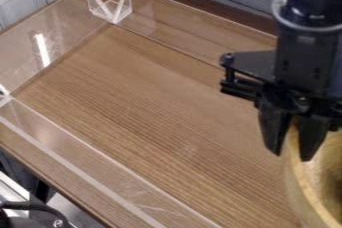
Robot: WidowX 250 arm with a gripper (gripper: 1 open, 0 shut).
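Note:
My black gripper (297,132) fills the right side of the camera view, shut on a pale tan object (315,194) that looks like a bowl or container. The object curves down to the bottom right corner and is partly cut off by the frame. The fingertips are partly hidden at the object's edge.
A wooden tray floor (134,102) spans the middle and left, mostly clear, with clear plastic walls along the left. A small clear holder (110,2) stands at the upper left. Dark cables lie outside the tray at the bottom left.

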